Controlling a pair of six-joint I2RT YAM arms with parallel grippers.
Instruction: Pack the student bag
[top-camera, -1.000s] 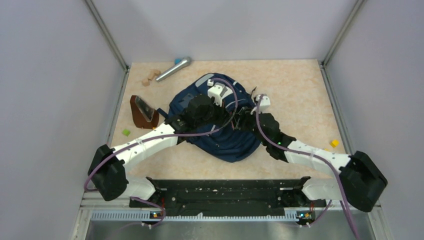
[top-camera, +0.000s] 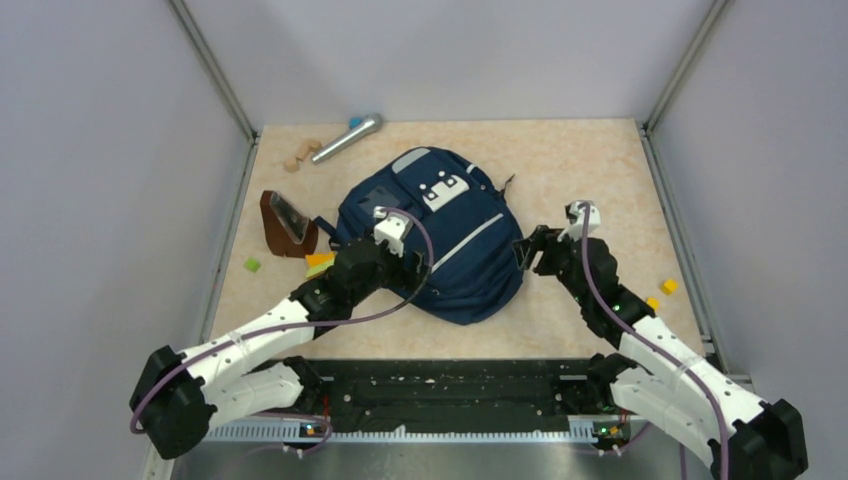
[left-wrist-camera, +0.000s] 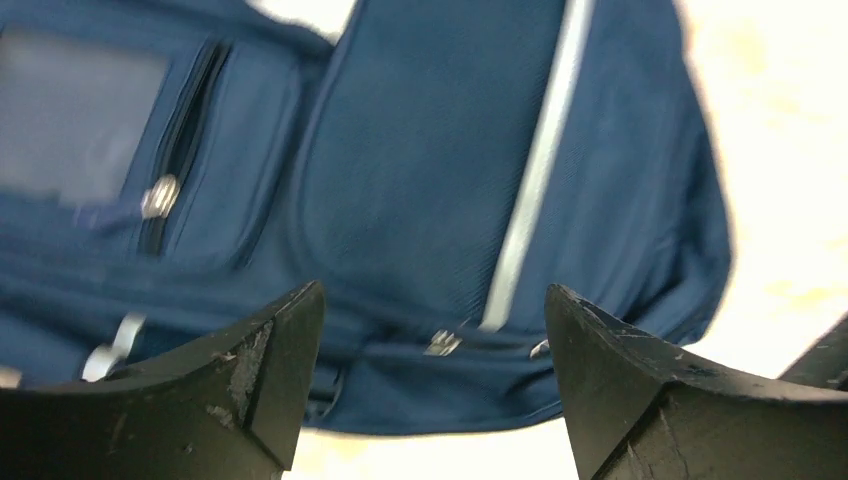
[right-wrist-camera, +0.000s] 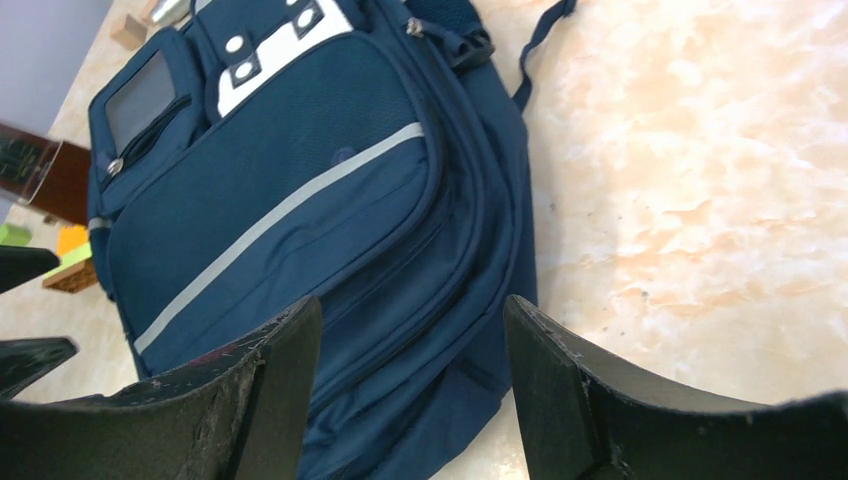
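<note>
A dark blue backpack (top-camera: 470, 240) lies flat in the middle of the table, tilted, with a grey stripe and a white face patch (top-camera: 446, 193) on its front. Its pockets look closed. My left gripper (top-camera: 415, 270) hangs over the bag's lower left part. In the left wrist view its fingers (left-wrist-camera: 285, 370) stand wide apart with only bag fabric below, somewhat blurred. Just off the bag's right edge is my right gripper (top-camera: 527, 252), also open. Nothing sits between its fingers; the bag's side and bare table show beyond them.
A brown box-like object (top-camera: 285, 225) stands left of the bag. A silver microphone-shaped thing (top-camera: 347, 138) and several wooden blocks (top-camera: 300, 155) lie at the back left. Small yellow blocks (top-camera: 669, 286) are at the right edge, a green block (top-camera: 252, 265) at the left. Table right of the bag is mostly bare.
My right gripper has drawn back to the right, off the bag. The left one has moved left and toward the front, uncovering more of the bag. The bag looks unmoved.
</note>
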